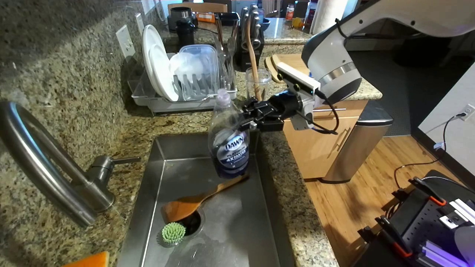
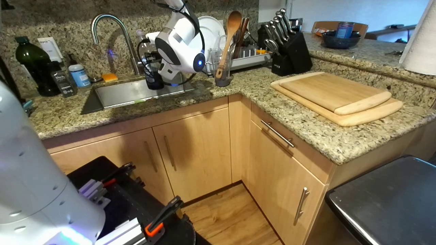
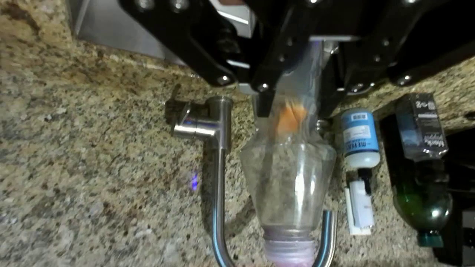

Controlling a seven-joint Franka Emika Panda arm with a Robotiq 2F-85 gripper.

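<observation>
A clear Dawn dish soap bottle [image 1: 229, 149] with dark blue liquid low inside hangs over the far end of the steel sink [image 1: 222, 213]. My gripper [image 1: 245, 119] is shut on its upper body from the right side. The bottle is close to upright, leaning slightly. In the wrist view the bottle's clear shoulder [image 3: 289, 178] and pale purple cap [image 3: 289, 249] extend past my black fingers [image 3: 267, 98]. A wooden spatula [image 1: 187, 207] and a green round brush [image 1: 173, 233] lie in the sink by the drain. The bottle's base appears just above the spatula handle's end.
A steel faucet [image 1: 49, 160] curves in at the left. The dish rack [image 1: 187, 104] with plates stands behind the sink, beside a clear cup [image 2: 222, 77] holding a wooden spoon. Soap bottles [image 2: 79, 73] and an orange sponge [image 2: 109, 77] sit beyond the sink.
</observation>
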